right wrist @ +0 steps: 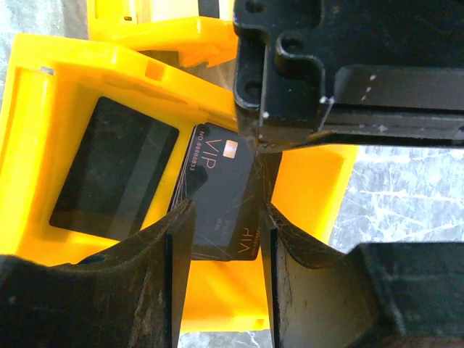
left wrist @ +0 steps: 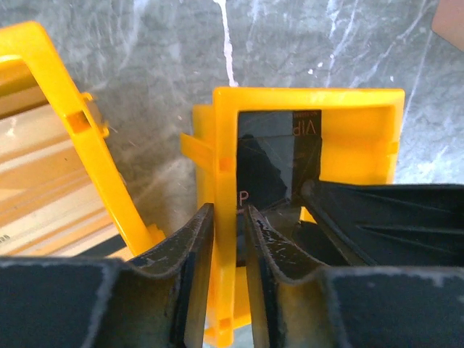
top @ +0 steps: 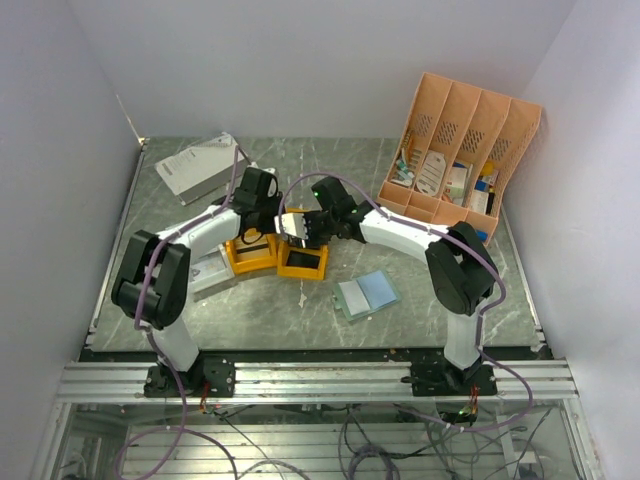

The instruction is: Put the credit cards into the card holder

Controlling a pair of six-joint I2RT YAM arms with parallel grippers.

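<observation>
Black VIP cards point(right wrist: 225, 192) lie in one compartment of a yellow tray point(right wrist: 145, 65). My right gripper hangs over them with its fingers apart, one on each side of the cards' near part, nothing gripped. In the left wrist view, my left gripper is parted around the same tray's side wall point(left wrist: 226, 167), one finger on either side; whether they touch it I cannot tell. A flat open piece with a grey and a blue half point(top: 367, 294), perhaps the card holder, lies at the table's front right.
A second yellow tray point(top: 252, 262) with wooden-coloured contents stands close on the left. Farther left are a grey box point(top: 200, 168) and an open white tray with white cards point(top: 212, 273). An orange organizer point(top: 460, 150) fills the back right. Bare table lies at the front.
</observation>
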